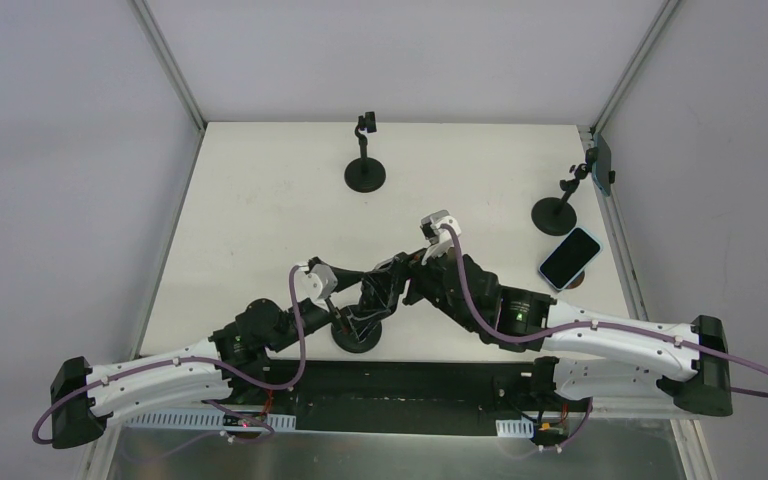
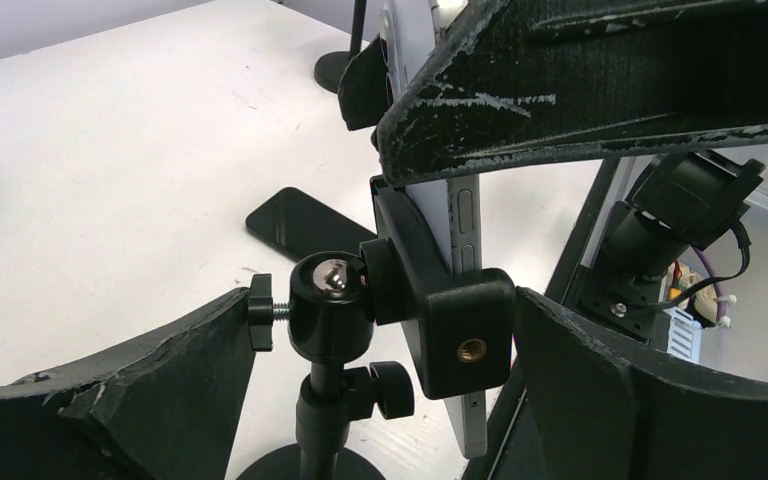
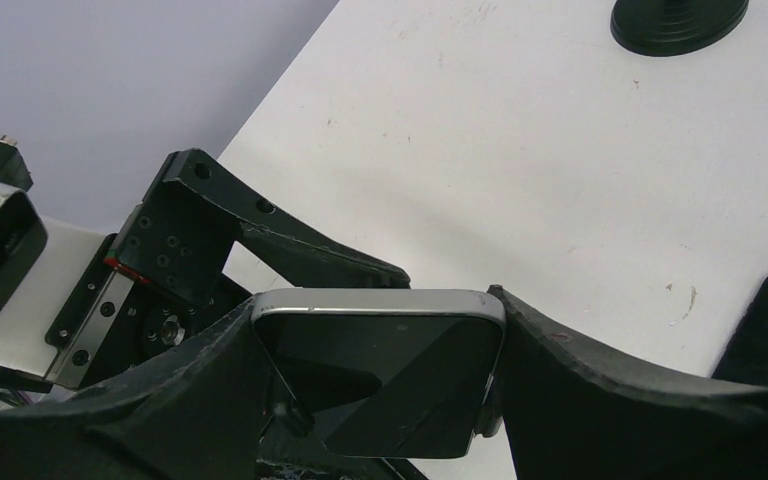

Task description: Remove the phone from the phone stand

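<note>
At the table's front, a silver-edged phone (image 2: pixel 465 230) stands upright in the black holder (image 2: pixel 460 330) of a phone stand (image 1: pixel 355 338). My left gripper is open, its fingers either side of that holder. My right gripper is shut on the upper end of the phone, whose dark face (image 3: pixel 390 380) shows between the fingers in the right wrist view. In the top view both grippers crowd over the stand and hide much of it.
Another stand (image 1: pixel 364 174) is at the back middle, and a third stand (image 1: pixel 554 216) holding a device is at the right edge. A loose phone (image 1: pixel 569 258) lies behind my right arm. The left back table is clear.
</note>
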